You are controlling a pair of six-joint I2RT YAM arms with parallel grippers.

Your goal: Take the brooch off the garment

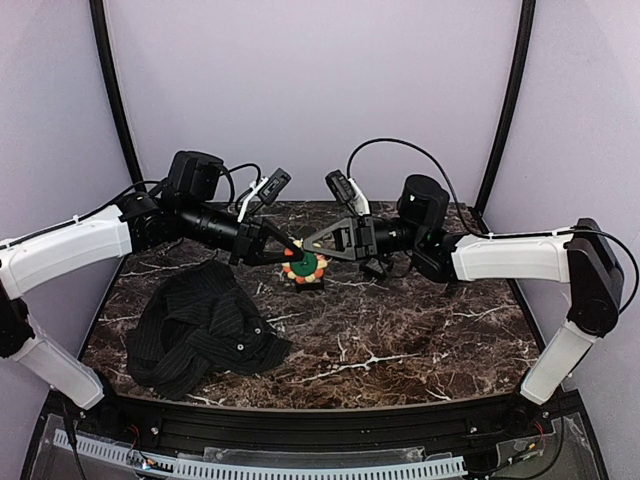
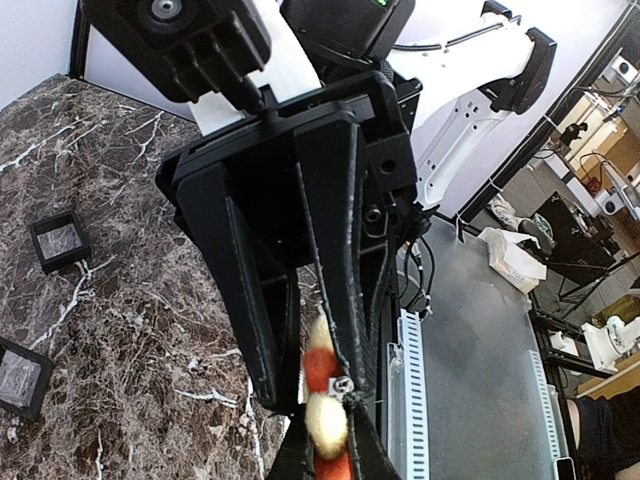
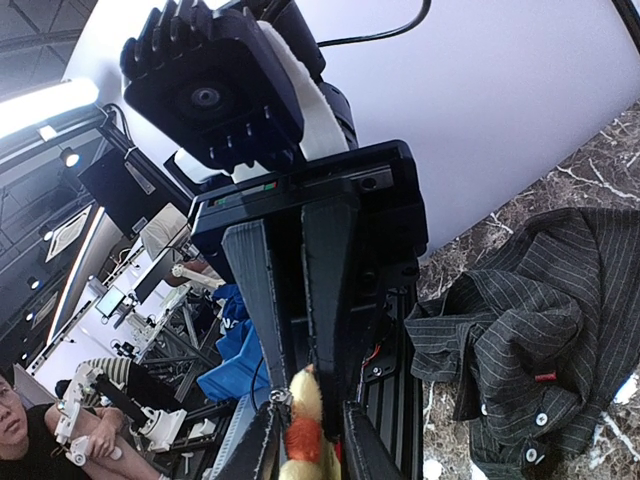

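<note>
The brooch (image 1: 305,266), round with a green centre and orange-cream petals, is held up between both grippers, seen edge-on in both wrist views. My left gripper (image 1: 292,255) is shut on it. My right gripper (image 1: 312,246) meets it from the other side, its fingers part open, with a small metal piece at the brooch's edge beside one fingertip. The dark pinstriped garment (image 1: 200,330) lies rumpled on the left of the table, apart from the brooch, also visible in the right wrist view (image 3: 530,350).
The marble table (image 1: 430,340) is clear at the front right. Small black square frames (image 2: 60,240) lie on it beneath the arms. A person (image 3: 30,440) sits beyond the rig.
</note>
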